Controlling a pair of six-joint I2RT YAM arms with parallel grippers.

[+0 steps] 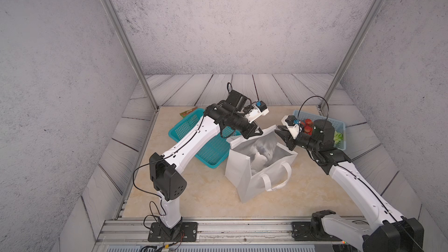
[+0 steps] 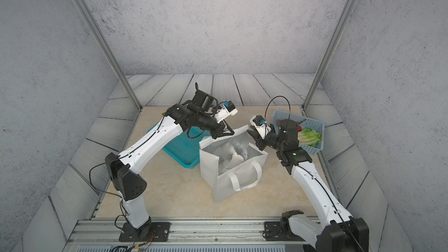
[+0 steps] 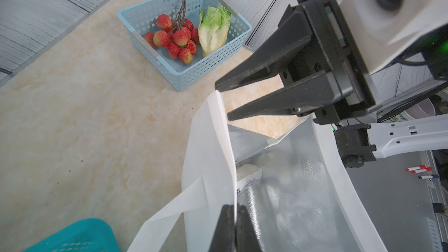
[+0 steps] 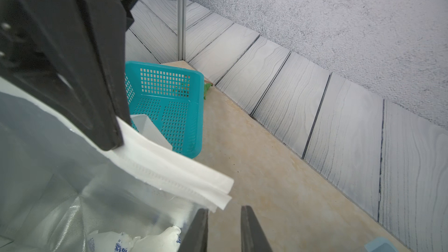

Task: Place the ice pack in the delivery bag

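The white delivery bag (image 1: 247,177) stands open mid-table, white packs (image 1: 260,158) lying inside its silver lining. My left gripper is shut on the bag's top rim at the back. My right gripper is part open at the bag's back right corner, its fingertips beside the rim, as the left wrist view also shows.
A teal basket (image 1: 210,156) sits left of the bag. A light blue basket (image 3: 182,81) with lychees (image 3: 173,51) and lettuce (image 3: 213,32) stands at the right. Bare table lies in front.
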